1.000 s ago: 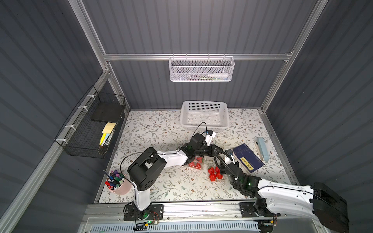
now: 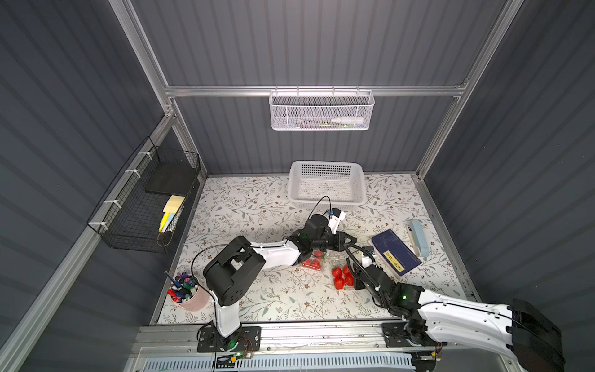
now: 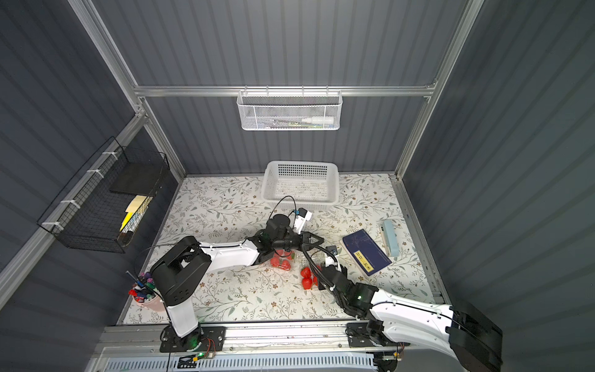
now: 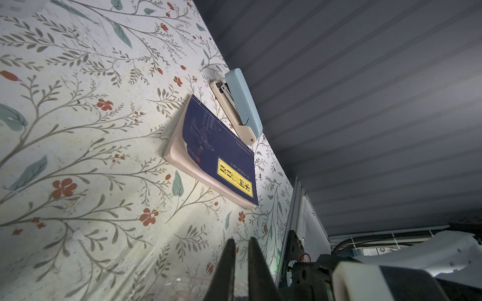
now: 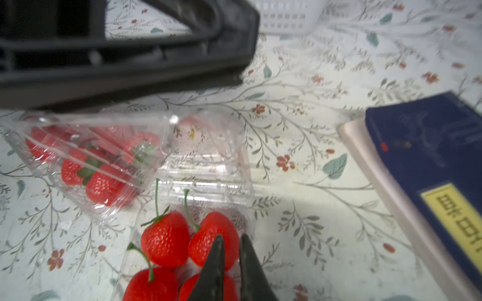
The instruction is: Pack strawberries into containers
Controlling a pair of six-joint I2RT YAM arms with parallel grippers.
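Note:
An open clear container holds several red strawberries (image 5: 165,240), its clear lid (image 5: 213,155) standing folded back behind them. Just left of it is a second clear container of strawberries (image 5: 103,175), partly behind my left arm in the top views. My right gripper is low over the right side of the open container, its fingertips a narrow gap apart with no object visible between them. My left gripper hangs above the lid area, fingertips slightly parted; a faint clear plastic edge (image 4: 180,281) shows around their base.
A blue book (image 2: 396,251) and a stapler (image 2: 418,238) lie to the right. A white basket (image 2: 327,203) stands empty at the back, and a pink pen cup (image 2: 197,300) at the front left. The table between basket and arms is clear.
My right gripper has shifted toward the front of the table and now covers more of the right-hand strawberries; its arm has swung slightly right. The left arm is almost still.

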